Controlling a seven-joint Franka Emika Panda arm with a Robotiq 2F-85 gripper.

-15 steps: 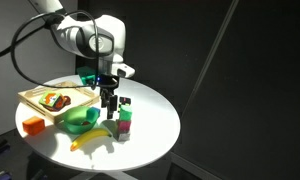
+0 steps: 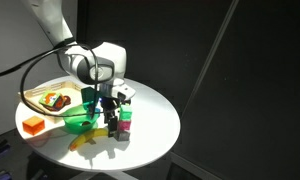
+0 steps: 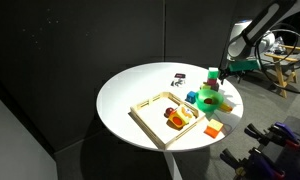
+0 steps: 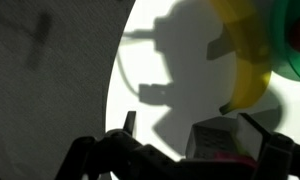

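My gripper (image 2: 112, 126) is low over the white round table, close beside a short stack of blocks. In exterior view 1 the stack has a green block (image 2: 126, 113) on top, a pink block (image 2: 124, 125) below it and a grey block (image 2: 122, 136) at the bottom. From the wrist, my gripper is open, its fingers apart. A dark grey block face (image 4: 210, 139) with a pinkish-red patch shows at the lower edge, within the finger span; contact cannot be made out.
A yellow banana (image 4: 248, 65) lies near the stack, beside a green bowl (image 2: 80, 122) holding something red. An orange block (image 2: 33, 125) sits near the table edge. A wooden tray (image 3: 147, 119) holds toy food, and a blue block (image 3: 191, 97) stands by the bowl.
The arm has come down, bringing my gripper from above the table to a low position beside the stack. The blocks, banana and bowl look unmoved.
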